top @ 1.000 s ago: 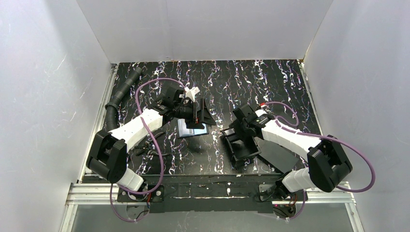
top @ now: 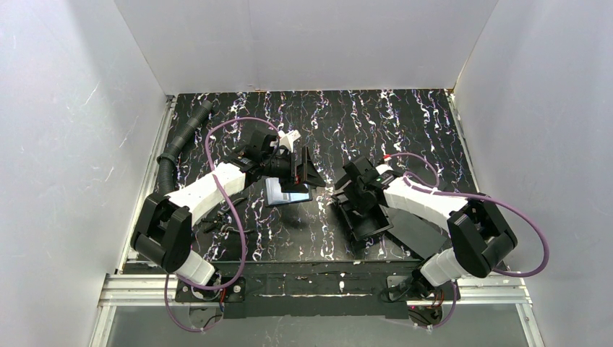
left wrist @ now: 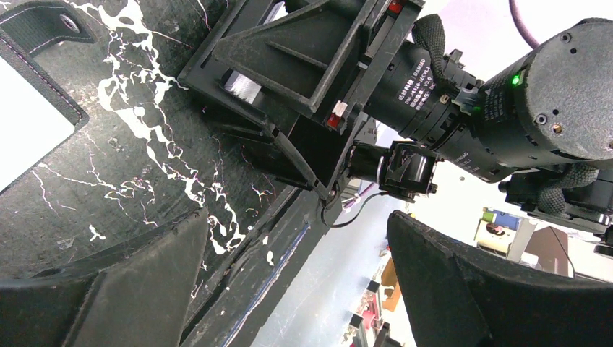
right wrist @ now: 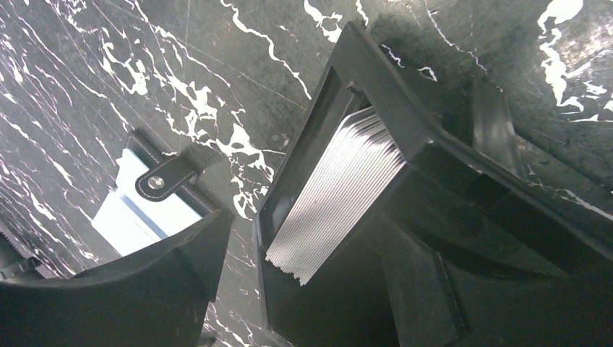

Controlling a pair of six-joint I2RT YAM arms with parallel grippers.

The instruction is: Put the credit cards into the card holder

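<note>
In the right wrist view, a row of thin, pale cards (right wrist: pixel 332 195) stands tightly packed in a black box (right wrist: pixel 416 137). My right gripper stands open above that box, its fingers on either side of the row and no card visibly held. The black card holder (top: pixel 309 199) lies open left of the box, with a white and blue surface and a snap strap (right wrist: pixel 165 178). Above and just right of the holder, my left gripper (top: pixel 308 178) is open and empty; its two dark fingers (left wrist: pixel 137 282) are wide apart in the left wrist view.
A dark flat panel (top: pixel 418 233) lies right of the box, under the right arm. A black tube (top: pixel 184 137) runs along the table's left edge. The back of the marbled table (top: pixel 332 116) is clear.
My right gripper has spread its fingers and moved left and lower over the box of cards. The left arm, the holder and the box look practically unmoved.
</note>
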